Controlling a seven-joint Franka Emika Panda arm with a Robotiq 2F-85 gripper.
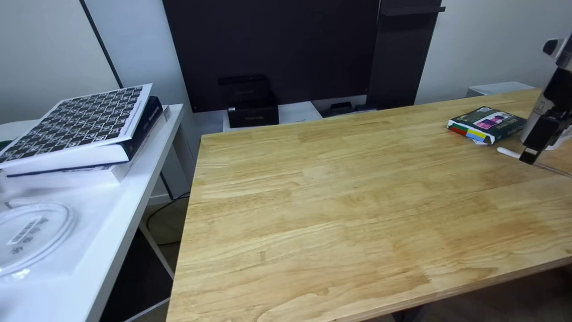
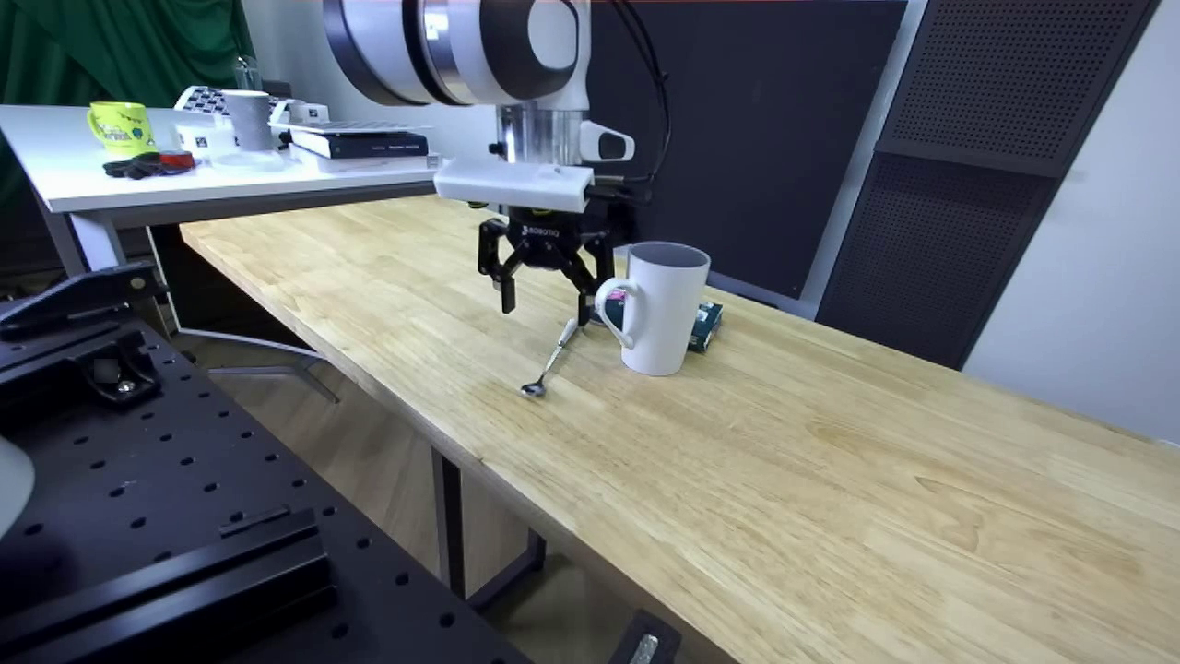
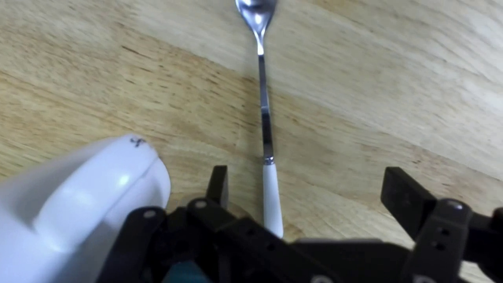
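Note:
A long spoon with a white handle and a steel bowl lies flat on the wooden table. Over its handle end hangs my gripper, open and empty; in the wrist view the handle lies between the two fingers, nearer the left finger. Beside it stands an upright white mug, its handle towards the gripper. One finger looks close to the mug in exterior view 2; whether they touch I cannot tell. Exterior view 1 shows only part of the gripper at the right edge.
A dark green box with coloured sides lies behind the mug. Most of the wooden table is bare. On a separate white table are books, a yellow-green mug and a grey cup.

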